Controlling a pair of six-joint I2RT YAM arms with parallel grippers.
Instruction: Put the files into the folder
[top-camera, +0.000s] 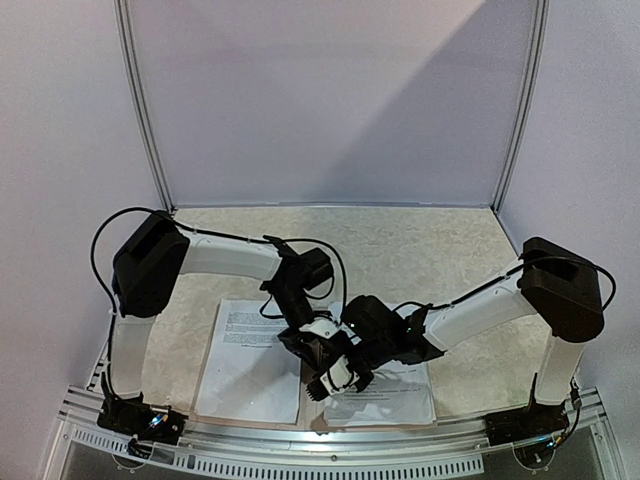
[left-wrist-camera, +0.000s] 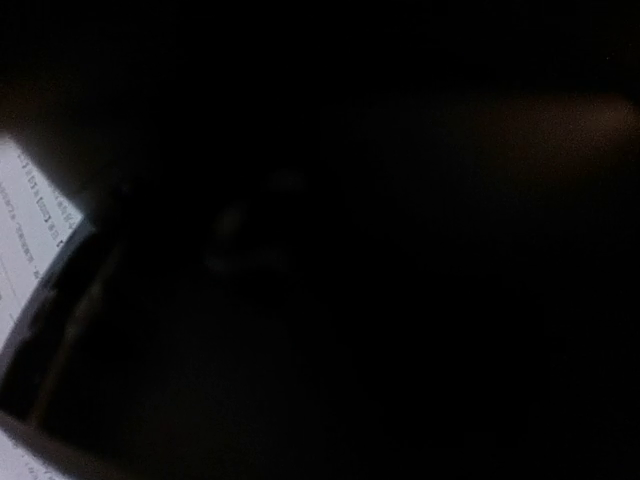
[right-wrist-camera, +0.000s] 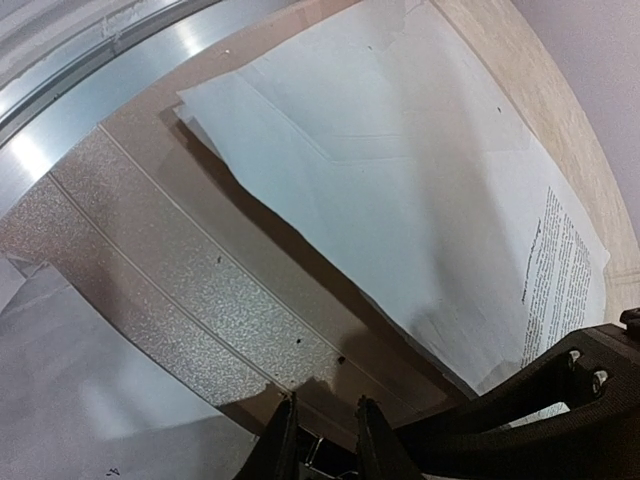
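Note:
An open tan folder (right-wrist-camera: 230, 290) lies flat at the table's front, its creased spine running between two stacks of printed white paper. The left paper (top-camera: 250, 360) and the right paper (top-camera: 385, 400) each rest on one half. Over the spine, my left gripper (top-camera: 312, 352) crowds against the right one in the top view; its fingers cannot be made out, and the left wrist view is almost wholly black. My right gripper stands slightly open above the spine beside the right paper. Between its two fingertips a small, shiny dark object shows.
A metal rail (top-camera: 330, 437) runs along the front edge close to the folder. Behind the folder, the table (top-camera: 420, 240) is bare. The two arms nearly touch at the middle, and their cables (top-camera: 230, 236) arch over the table.

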